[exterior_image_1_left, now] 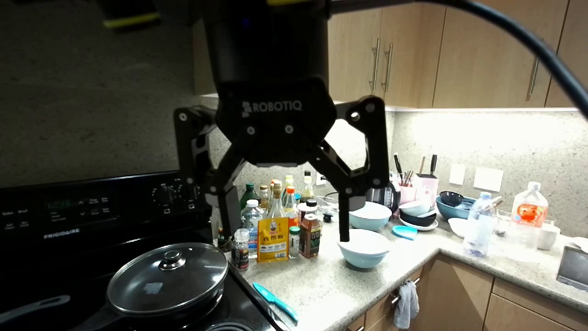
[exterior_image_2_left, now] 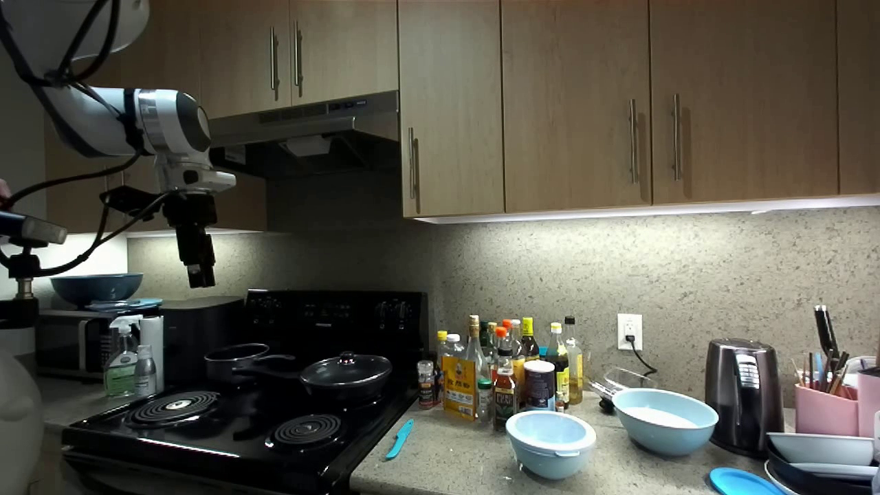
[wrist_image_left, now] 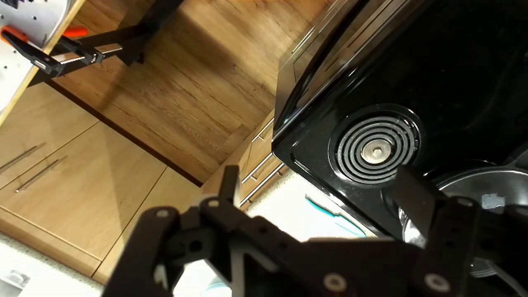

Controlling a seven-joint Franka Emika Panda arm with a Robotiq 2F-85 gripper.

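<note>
My gripper (exterior_image_1_left: 285,234) stands wide open, with empty air between its fingers. In the second exterior view the gripper (exterior_image_2_left: 201,276) hangs high over the left part of the stove, pointing down and touching nothing. The wrist view shows the gripper with its two fingers far apart, above the stove edge and the counter. A lidded pan (exterior_image_2_left: 346,377) sits at the back right of the stove (exterior_image_2_left: 239,429). On the counter close to the stove lies a turquoise knife (exterior_image_2_left: 400,438). Two light-blue bowls stand farther right, the nearer bowl (exterior_image_2_left: 551,445) and the farther bowl (exterior_image_2_left: 666,419).
Several bottles and jars crowd the counter by the wall, with a yellow packet (exterior_image_1_left: 273,239) in front. A kettle (exterior_image_2_left: 746,396), a pink utensil holder (exterior_image_2_left: 826,409) and a blue lid (exterior_image_2_left: 742,482) are at the right. A small pot (exterior_image_2_left: 235,363) occupies the back left burner.
</note>
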